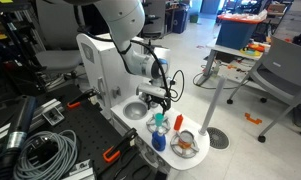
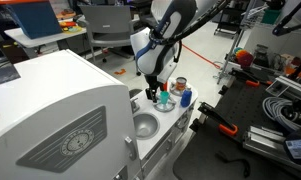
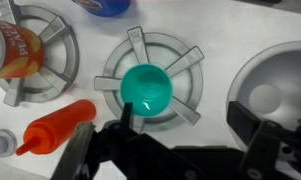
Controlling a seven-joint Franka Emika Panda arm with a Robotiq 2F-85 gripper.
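Observation:
My gripper is open, its two dark fingers set wide apart with nothing held between them. A teal cup (image 3: pixel 147 90) stands on a burner grate (image 3: pixel 190 60), a little ahead of the fingers in the wrist view. In exterior view 1 the gripper (image 1: pixel 165 104) hangs low, just behind the teal cup (image 1: pixel 159 119). Whether it touches anything there is too small to tell.
A red bottle (image 3: pixel 62 127) lies left of the cup in the wrist view, near a peach can (image 3: pixel 18 50) on another burner. A blue object (image 3: pixel 104 5) sits at the top edge. A round metal sink basin (image 3: pixel 275 90) is at the right.

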